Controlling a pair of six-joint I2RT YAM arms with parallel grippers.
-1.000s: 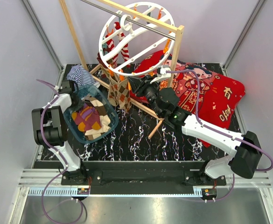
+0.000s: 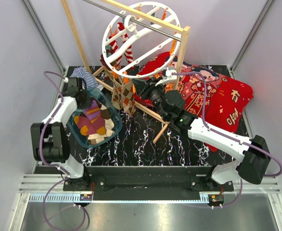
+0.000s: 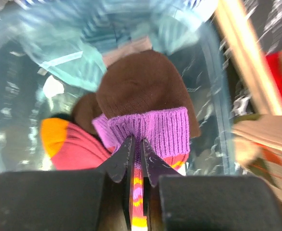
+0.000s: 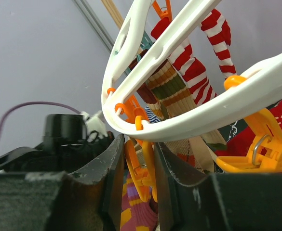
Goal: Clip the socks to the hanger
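Observation:
My left gripper is shut on the purple ribbed cuff of a striped sock (image 3: 167,130), which bunches at the fingertips. The sock's coral-and-yellow foot (image 2: 90,126) hangs down into the blue basket (image 2: 118,119). From the white round hanger (image 2: 105,41) at the back, socks with red and white stripes (image 2: 128,49) and an argyle sock (image 2: 123,100) hang on orange clips. At the hanger's near rim my right gripper is shut on an orange clip (image 4: 138,174). No sock shows in that clip.
Brown and cream socks (image 2: 102,136) lie in the basket, with a blue-white striped cloth (image 2: 84,77) behind it. A wooden frame (image 2: 150,112) carries the hanger. Red cushions (image 2: 227,103) fill the back right. The front middle floor is clear.
My left gripper has come further right over the basket with the sock's cuff. The right arm and the hanger have stayed still.

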